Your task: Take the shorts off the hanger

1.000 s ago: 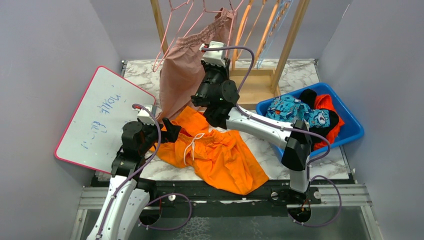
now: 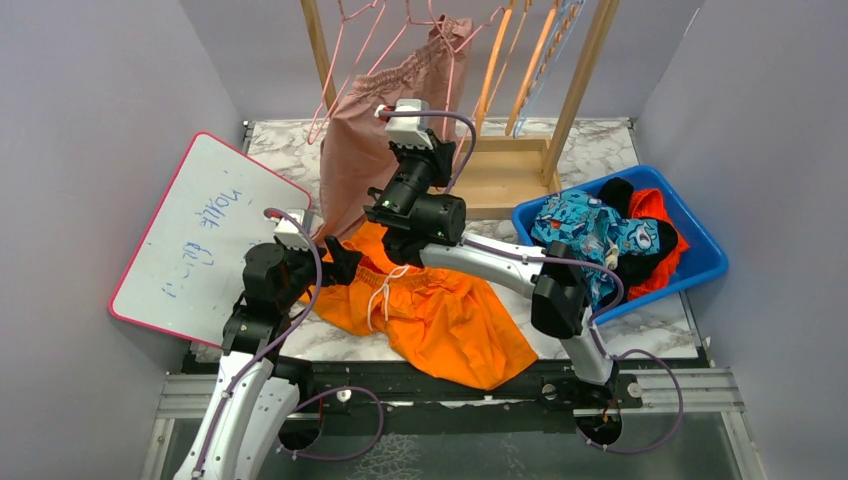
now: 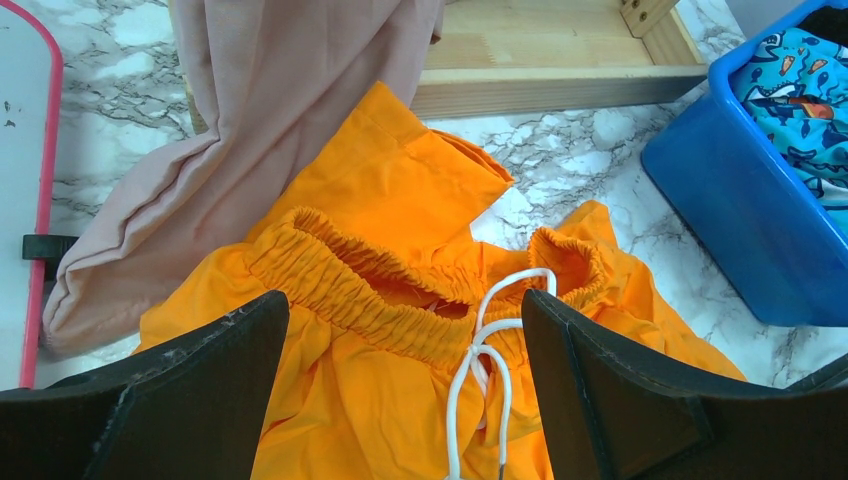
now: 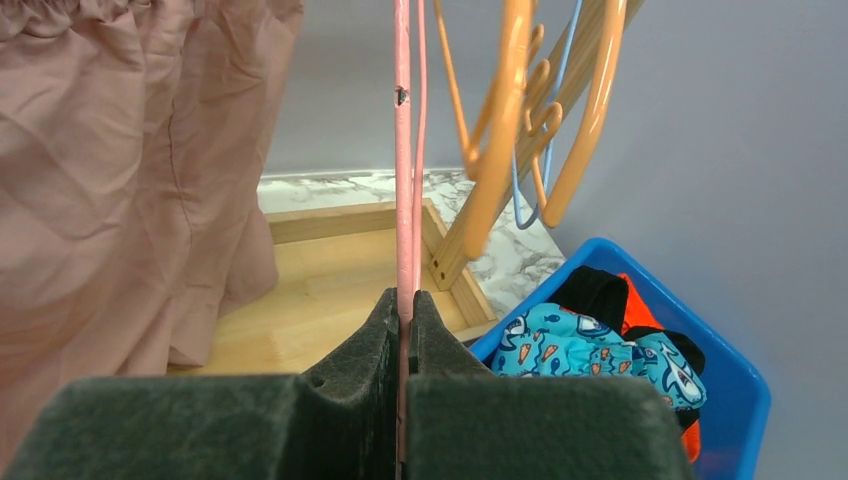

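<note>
Orange shorts (image 2: 450, 320) with a white drawstring (image 3: 480, 355) lie crumpled on the marble table, with no hanger in them that I can see. Above their waistband my left gripper stands open and empty. Dusty-pink shorts (image 2: 365, 135) hang by their waistband from the rack at the back, their lower end reaching the table. In the right wrist view, a thin pink hanger wire (image 4: 403, 170) runs down between the closed fingertips of my right gripper, which is shut on it. The pink shorts hang left of that wire. From above, the right arm hides these fingertips.
Orange hangers (image 4: 500, 140) and a blue one hang just right of the right gripper. A wooden tray base (image 2: 505, 165) stands below. The blue bin (image 2: 705, 262) holds clothes at the right. At the left lies a whiteboard (image 2: 200, 270).
My right arm has moved left, and the pink hanger's right side has swung left with it. Left arm and orange shorts have stayed put.
</note>
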